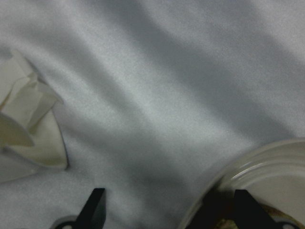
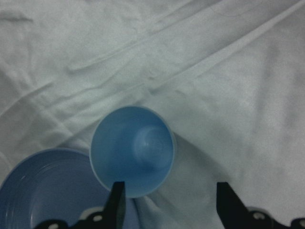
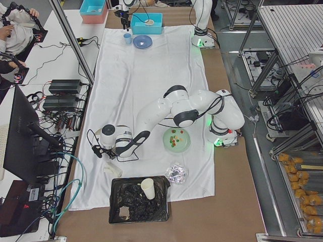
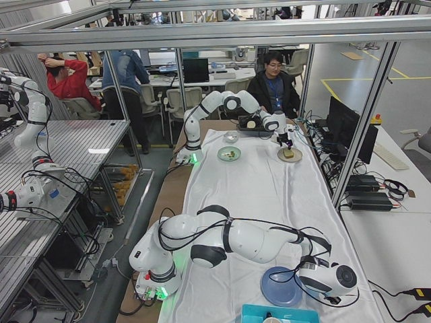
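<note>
In the left wrist view my left gripper stands open at the rim of a white plate (image 1: 276,176) with food at its lower edge; crumpled white paper (image 1: 28,114) lies on the cloth to the left. In the right wrist view my right gripper is open above a light blue cup (image 2: 143,143), one finger over its rim, beside a blue plate (image 2: 52,191). Whether anything touches cannot be told.
A green plate (image 3: 176,141) with small pieces, a clear bag (image 3: 176,173) and a black bin (image 3: 131,206) holding a white cup share the near end. A blue bin (image 3: 146,25) stands at the far end. Mid-cloth is clear.
</note>
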